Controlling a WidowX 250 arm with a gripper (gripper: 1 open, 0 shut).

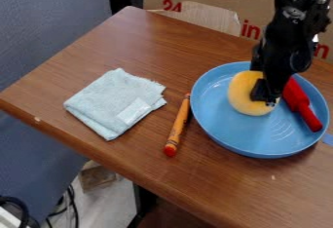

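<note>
My black gripper (pixel 267 95) is low over the blue plate (pixel 244 139) at the right, its fingertips at a yellow ring-shaped object (pixel 242 95). Whether it grips that object cannot be seen clearly. A red utensil (pixel 301 105) lies on the plate just right of the gripper. An orange crayon-like stick with a red tip (pixel 177 128) lies on the table left of the plate. A folded pale blue cloth (pixel 115 100) lies further left.
The wooden table (pixel 143 47) has free room at the back left and front. Cardboard stands behind it; cables hang at the lower left beside the table.
</note>
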